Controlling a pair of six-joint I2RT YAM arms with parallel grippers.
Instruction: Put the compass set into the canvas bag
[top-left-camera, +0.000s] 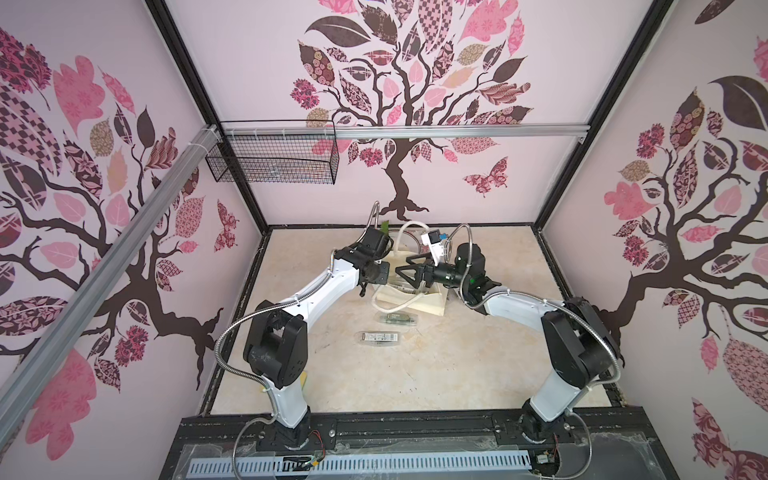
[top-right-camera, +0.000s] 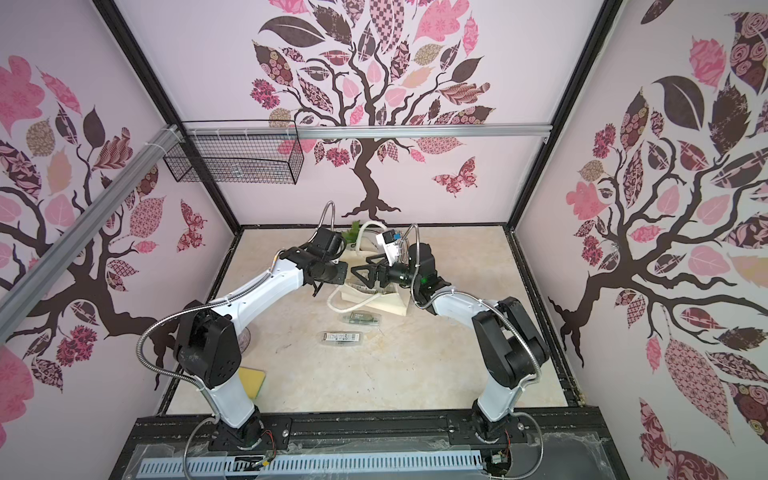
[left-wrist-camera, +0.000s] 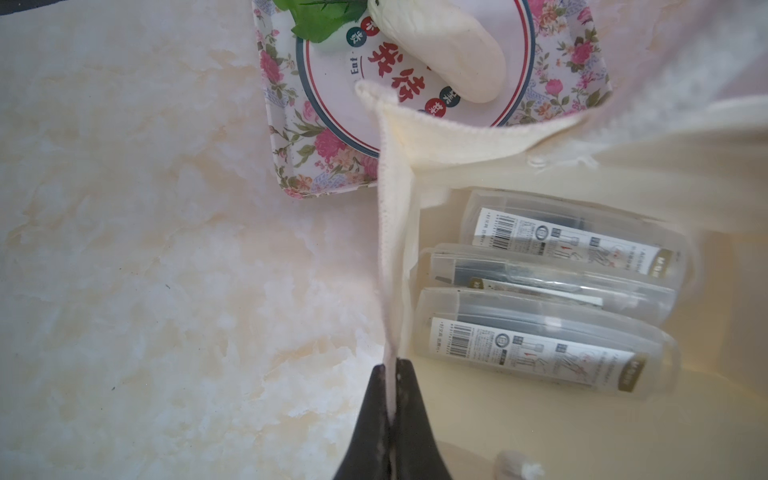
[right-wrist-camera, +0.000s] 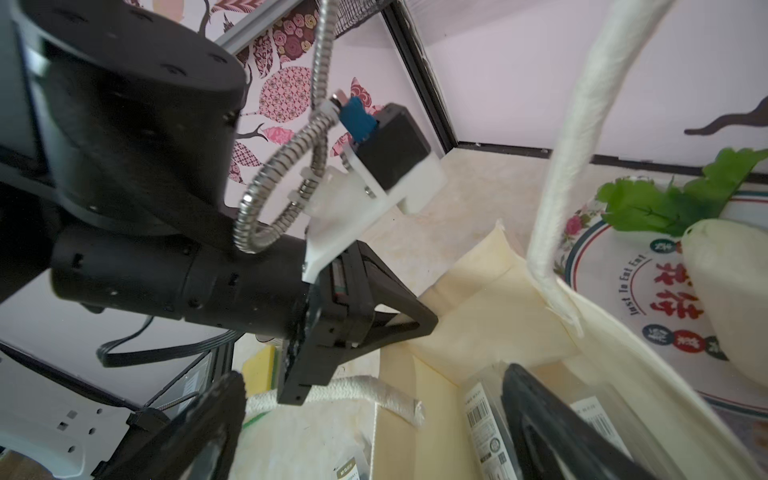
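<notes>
The cream canvas bag stands open, and three clear compass set cases lie inside it in the left wrist view. My left gripper is shut on the bag's left edge, the fabric pinched between its fingertips. My right gripper is open over the bag's mouth, fingers wide apart. In the right wrist view a compass set in the bag shows close behind its right finger. Two more cases lie on the table in front of the bag: one labelled white, one greenish.
A floral tray with a white vegetable and green leaves stands behind the bag. A yellow item lies front left. The table's front middle is clear. White bag handles arch up near my right gripper.
</notes>
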